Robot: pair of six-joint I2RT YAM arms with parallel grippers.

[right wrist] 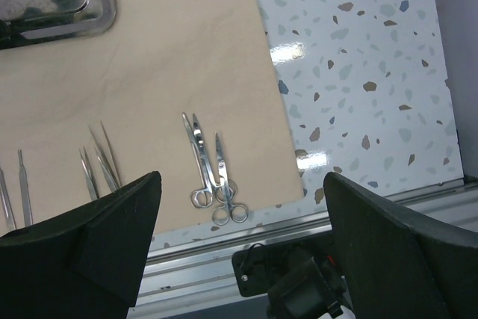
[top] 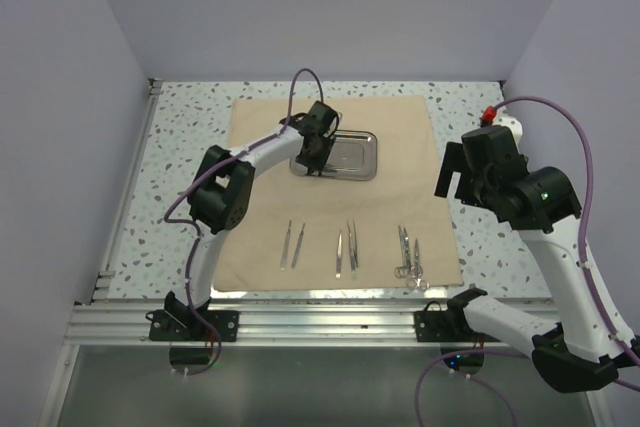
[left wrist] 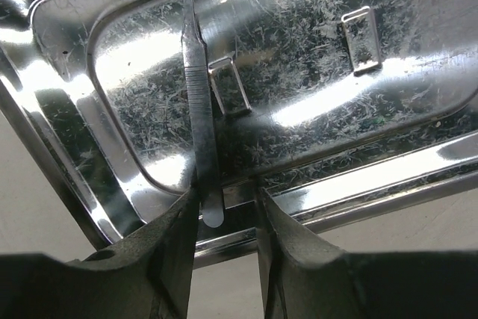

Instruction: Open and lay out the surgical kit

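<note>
A metal scalpel handle (left wrist: 200,110) lies in the steel tray (top: 366,174), its rounded end reaching over the tray's inner edge. My left gripper is down at that end, part open. The handle's end is between its fingers, nearer the left one, with a gap to the right one. In the top view the left arm hides much of the tray's left side. My right gripper stands wide open and empty, high over the right side. On the cloth lie two slim handles (top: 285,245), several tweezers (top: 338,254) and scissors (top: 417,265).
The beige cloth (top: 400,137) covers most of the speckled table (top: 145,217). Bare cloth lies between the tray and the tool row, and to the tray's right. A metal rail (top: 320,322) runs along the front edge.
</note>
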